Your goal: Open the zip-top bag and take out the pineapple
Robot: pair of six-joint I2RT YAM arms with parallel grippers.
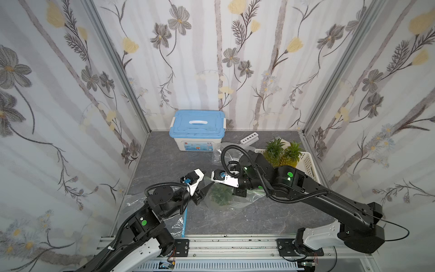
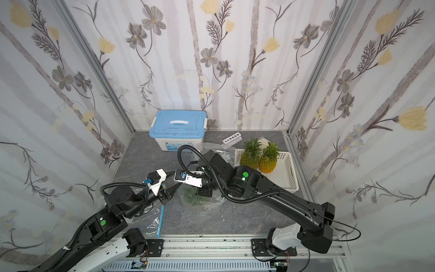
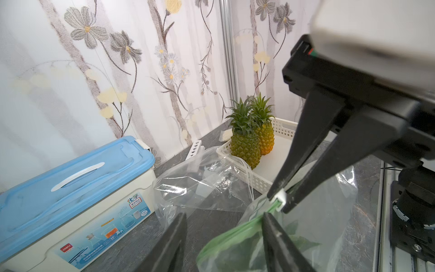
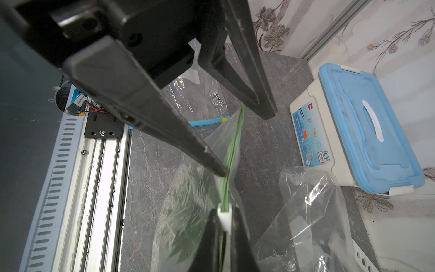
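A clear zip bag with a green zip strip stands mid-table, pineapple leaves showing hazily inside. My right gripper is shut on the white zip slider on that strip. My left gripper is open beside it, its fingers straddling the top of the strip toward its free end, apparently not closed on it.
A blue-lidded box stands at the back left. A white basket with two pineapples is at the right. Other clear plastic lies behind the bag; a white rack with a row of round holes stands at the back.
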